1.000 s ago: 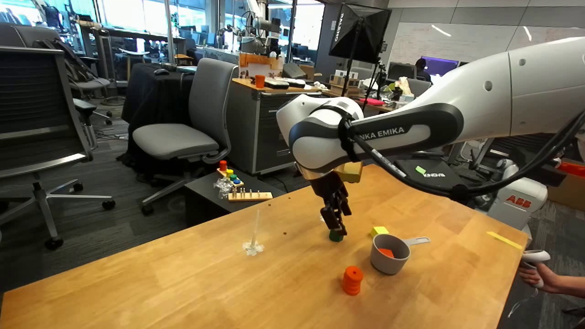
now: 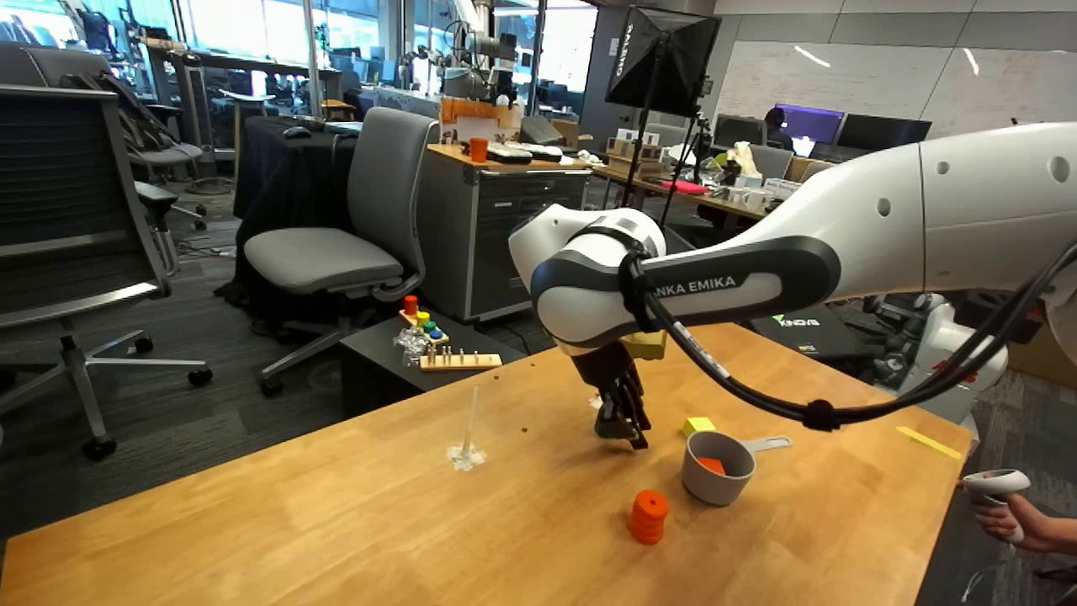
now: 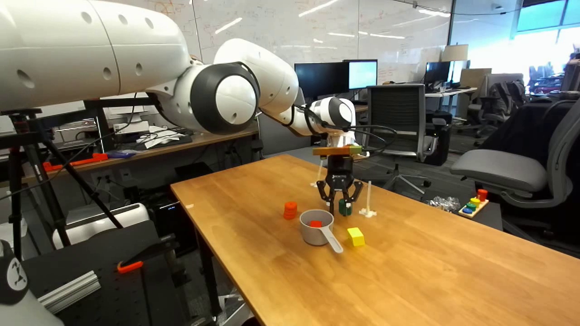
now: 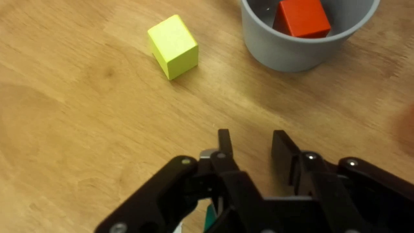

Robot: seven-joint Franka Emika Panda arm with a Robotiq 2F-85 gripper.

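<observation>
My gripper (image 2: 638, 438) is low over the table, partly open. In the wrist view, bare wood shows between the fingertips of the gripper. A dark green piece (image 3: 345, 207) stands on the table close by the fingers; only a sliver of the green piece (image 4: 210, 218) shows behind the left finger in the wrist view, outside the gap. Nearby stands a grey measuring cup (image 3: 310, 234) holding a red block (image 4: 306, 17). A yellow cube (image 4: 173, 46) sits next to the cup. A stack of orange-red discs (image 2: 648, 517) is on the cup's other side.
A thin upright peg (image 2: 470, 424) on a pale base stands apart on the table; the second exterior view shows another peg (image 3: 368, 198) near the gripper. The cup's handle (image 3: 331, 240) sticks outward. Much of the wooden tabletop (image 2: 333, 525) is clear.
My gripper has come down to table level and shifted slightly right in the first exterior view. The green piece is now partly hidden by the fingers. The cup, cube and discs have not moved.
</observation>
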